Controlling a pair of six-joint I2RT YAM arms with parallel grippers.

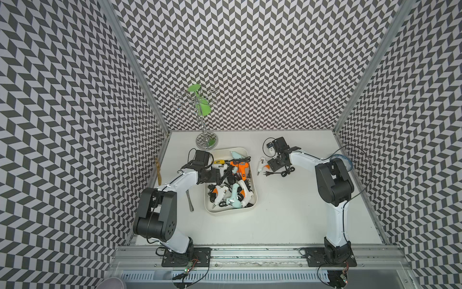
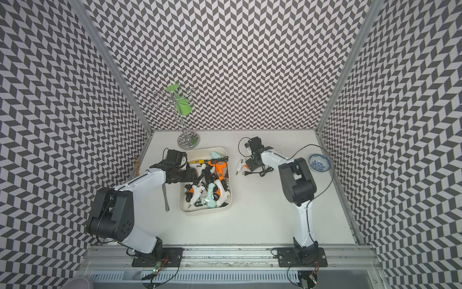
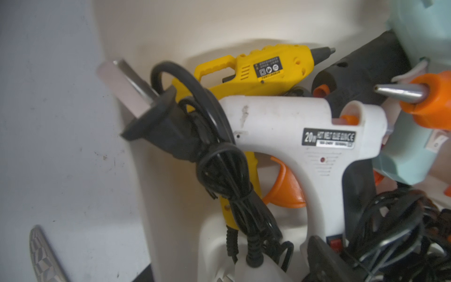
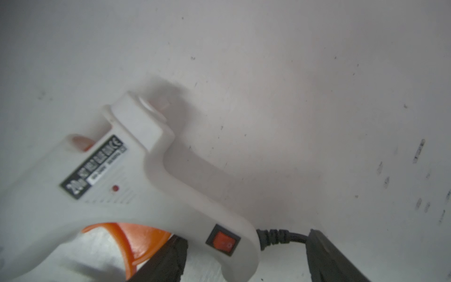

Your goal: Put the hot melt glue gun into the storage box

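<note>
A white glue gun (image 4: pixel 155 183) with an orange trigger lies on the table to the right of the storage box (image 1: pixel 208 204). My right gripper is over it and open, with the handle end and its red switch showing between the fingers, nothing clamped. In the top left view, the right gripper partly hides this gun (image 1: pixel 261 166). The box holds several glue guns, among them a yellow one (image 3: pixel 277 68) and a white one (image 3: pixel 291 117). My left gripper hangs open over the left side of the box, above the tangled tools.
A chrome stand (image 1: pixel 207 140) with green items stands behind the box. A grey utensil (image 1: pixel 189 200) lies left of the box. A blue-patterned plate (image 2: pixel 319 162) is at the far right. The front right table is clear.
</note>
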